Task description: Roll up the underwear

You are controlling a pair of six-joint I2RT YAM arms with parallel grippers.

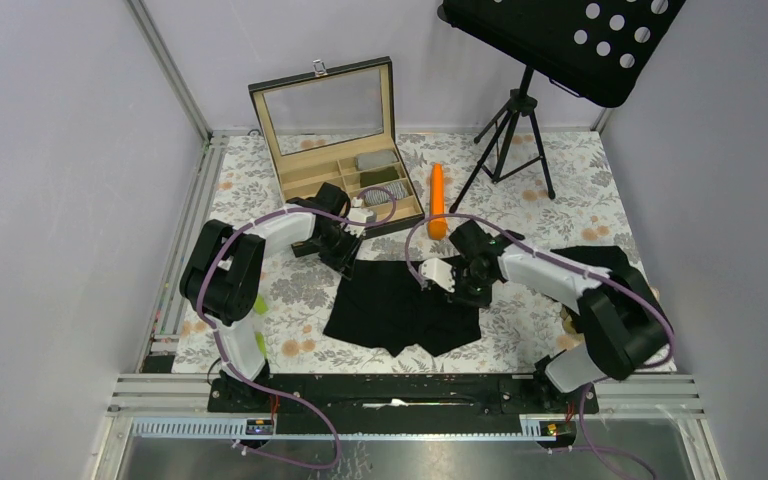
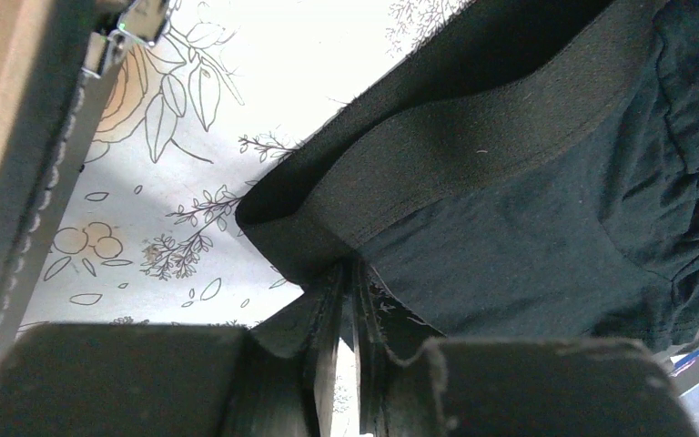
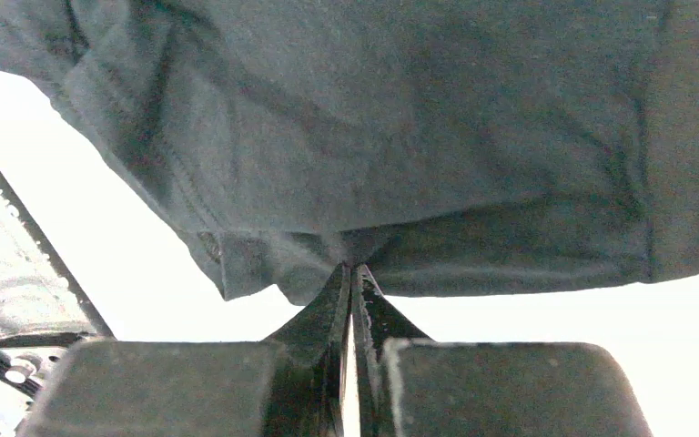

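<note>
The black underwear (image 1: 390, 305) lies spread on the floral mat in the middle of the top view. My left gripper is shut on its upper left corner, where the waistband (image 2: 473, 146) runs. My right gripper is shut at the cloth's edge on the right side, with a fold of fabric lying just above its tips; nothing clearly shows between its fingers.
An open compartment box (image 1: 308, 180) holding rolled items stands behind the left arm. An orange cylinder (image 1: 437, 195) lies beside it. A black stand (image 1: 519, 100) is at the back right, and more dark cloth (image 1: 595, 257) lies at the right.
</note>
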